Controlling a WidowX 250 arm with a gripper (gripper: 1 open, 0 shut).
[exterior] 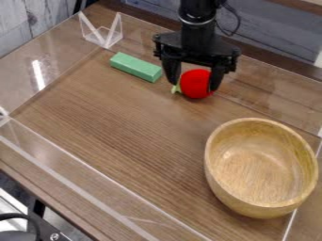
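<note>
The black gripper (pixel 194 58) stands open over a round red object (pixel 195 87) at the upper middle of the wooden table, its fingers reaching down around or just over it; contact cannot be told. A small light green piece (pixel 176 88) peeks out at the red object's left. A green block (pixel 136 66) lies to the upper left.
A large wooden bowl (pixel 258 169) fills the lower right. A clear plastic item (pixel 104 30) stands at the top left. The table's middle and lower left (pixel 113 141) are clear.
</note>
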